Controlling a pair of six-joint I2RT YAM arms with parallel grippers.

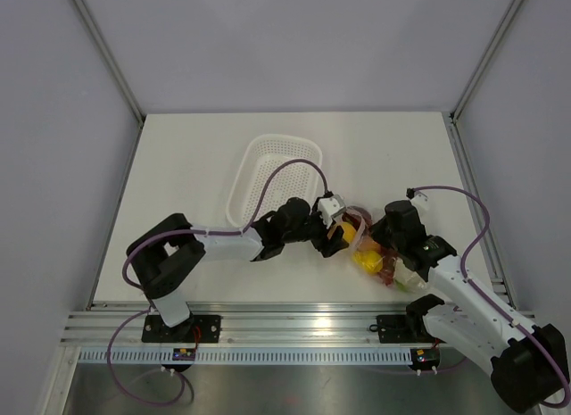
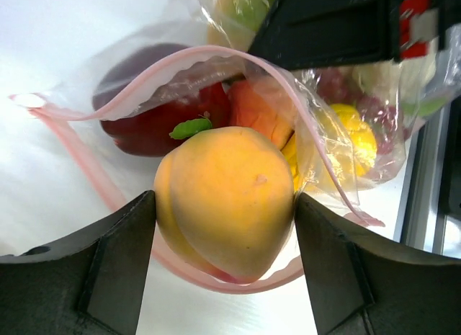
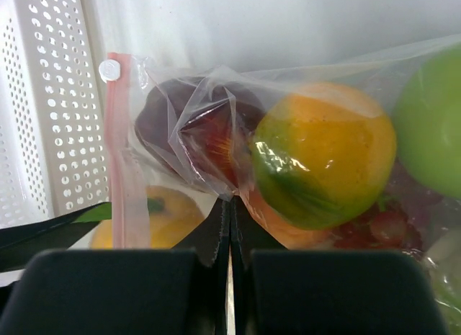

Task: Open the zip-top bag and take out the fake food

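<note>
The clear zip top bag (image 1: 406, 277) lies at the right of the table, its pink-edged mouth (image 2: 209, 54) gaping toward the left. An orange-yellow peach (image 2: 230, 198) sits in that mouth, touched on both sides by the fingers of my left gripper (image 1: 341, 233). Inside the bag are a dark purple-red piece (image 2: 144, 119), an orange piece (image 2: 259, 112), a yellow piece (image 1: 369, 261), a mango (image 3: 324, 155), a green fruit (image 3: 436, 122) and grapes (image 3: 378, 230). My right gripper is shut, with folds of the bag's film gathered at its fingertips.
A white perforated basket (image 1: 239, 178) stands empty behind the left arm. Apart from the basket, the table (image 1: 196, 156) is bare to the left and behind the bag. Both arms work close together at the bag.
</note>
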